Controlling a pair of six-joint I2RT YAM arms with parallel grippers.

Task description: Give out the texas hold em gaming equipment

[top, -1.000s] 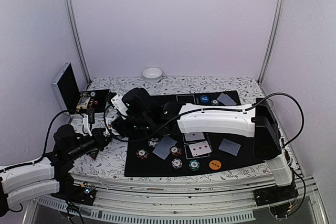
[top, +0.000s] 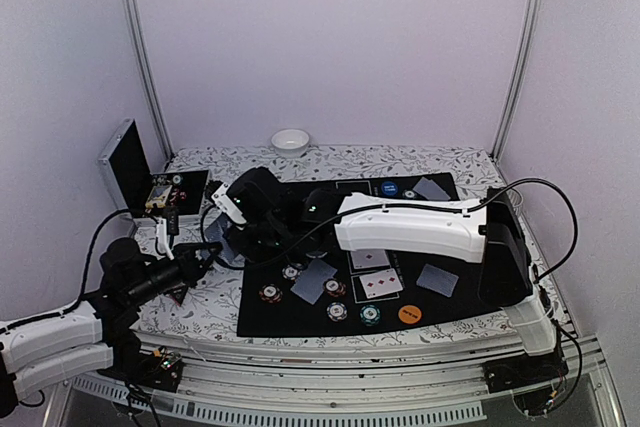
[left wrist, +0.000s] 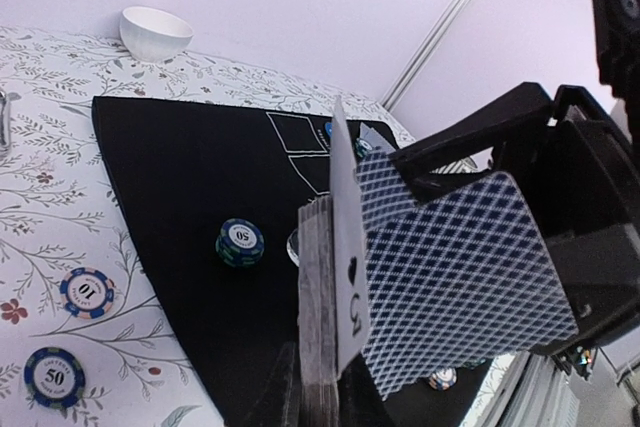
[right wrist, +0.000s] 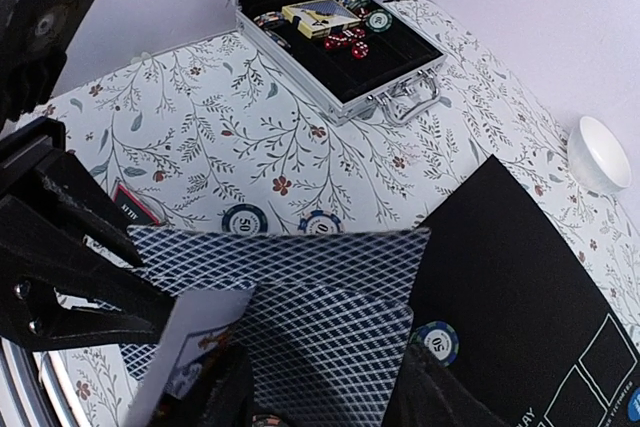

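My left gripper is shut on a deck of cards [left wrist: 320, 307], held on edge. Beside the deck, a card face with a spade and a 5 [left wrist: 350, 247] is turned nearly edge-on. A blue-patterned card [left wrist: 470, 277] spreads out toward my right gripper [top: 232, 232], whose dark finger [left wrist: 480, 137] overlaps blue card backs. In the right wrist view, two blue-backed cards [right wrist: 290, 257] stretch across the lower middle. The right gripper's own fingers [right wrist: 425, 392] stand apart at the bottom, in front of the cards; contact there cannot be made out.
The black mat [top: 270, 312] holds face-up cards [top: 381, 283], face-down cards [top: 437, 280], chips [top: 337, 311] and an orange disc [top: 410, 314]. An open case [right wrist: 330, 57] with chips and dice stands far left. A white bowl [top: 290, 142] is at the back. My right arm spans the mat.
Bluish card backs now show between the two grippers, where less card was visible before. The right gripper has shifted slightly; the left arm looks nearly still.
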